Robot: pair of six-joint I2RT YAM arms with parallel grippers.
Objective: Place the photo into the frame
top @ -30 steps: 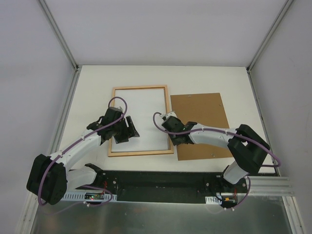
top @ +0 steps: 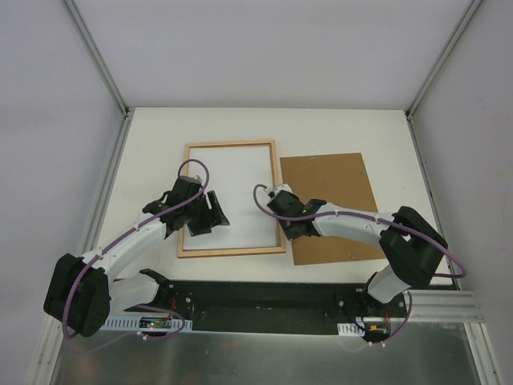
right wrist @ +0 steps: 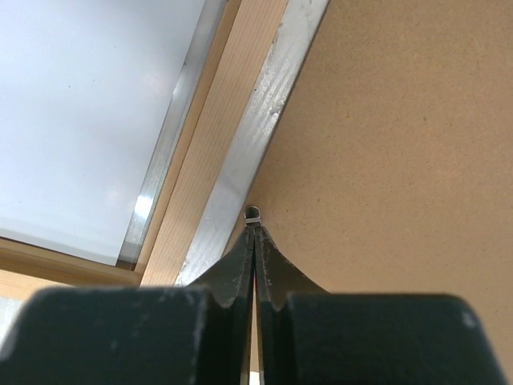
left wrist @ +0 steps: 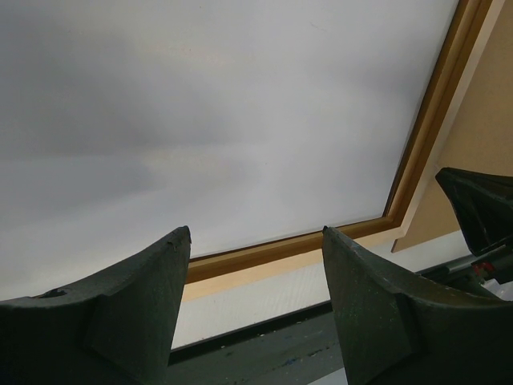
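Observation:
A light wooden frame [top: 232, 252] lies flat on the table, with a plain white sheet [top: 236, 176] filling its inside; no printed picture shows. Just right of it is the brown backing board [top: 337, 180]. Over the lower left of the sheet, my left gripper stands open, nothing between its fingers. My right gripper is shut, its tips at a small metal tab [right wrist: 252, 215] beside the frame's right rail [right wrist: 248, 132], over the board's edge. Nothing shows between those fingers, and whether they touch the tab I cannot tell.
The white tabletop [top: 240, 123] is clear behind the frame and board. A dark strip [top: 256, 305] runs along the table's front edge, between the arm bases. Grey walls close in both sides and the back.
The right arm has shifted very slightly to the right, its elbow most visibly. The left arm, the frame and the board look unmoved.

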